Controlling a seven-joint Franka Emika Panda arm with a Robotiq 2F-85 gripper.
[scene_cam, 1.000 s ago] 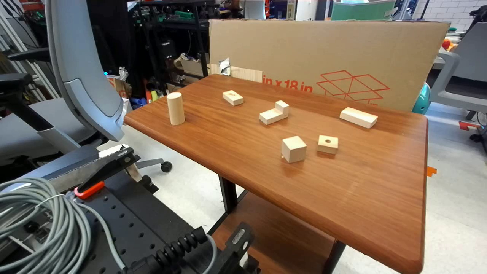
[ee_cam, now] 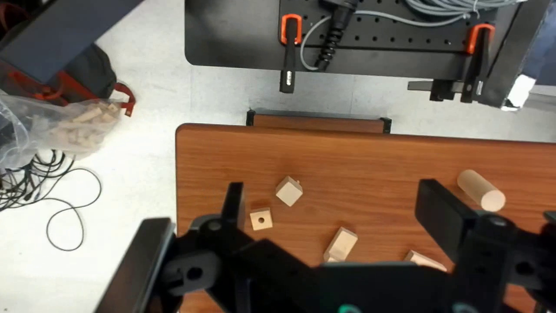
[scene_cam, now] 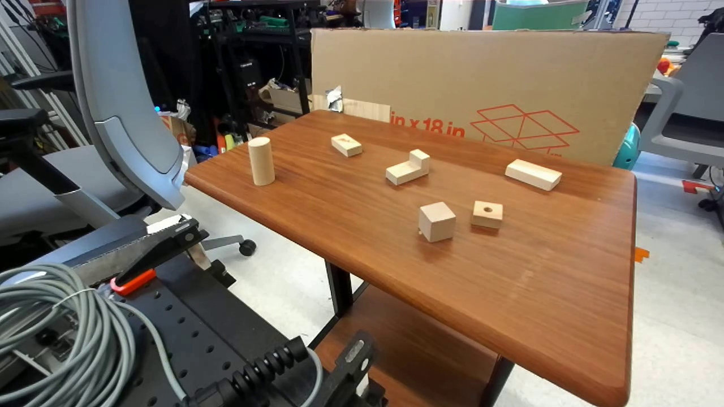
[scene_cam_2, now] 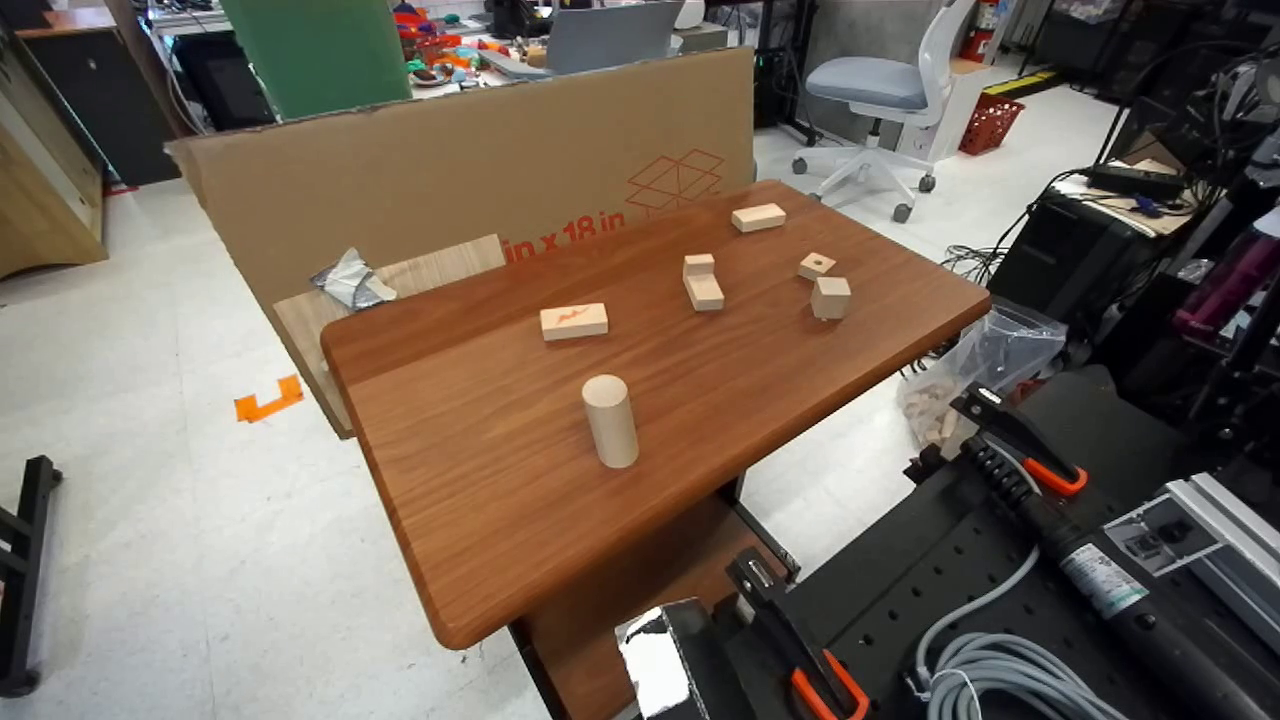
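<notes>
My gripper is open high above the wooden table, its fingers wide apart and nothing held; neither exterior view has it in sight. A wooden cube stands close to a square block with a hole. An L-shaped block lies near the table's middle. Toward the far edge are a flat block with a red mark and a plain long block. The cylinder stands upright near one end. In the wrist view, the gripper's body hides part of the tabletop.
A cardboard sheet rises along the table's far edge. Opposite it, across a gap of floor, is a black bench with clamps and a coiled cable. Wide bare stretches of tabletop separate the blocks.
</notes>
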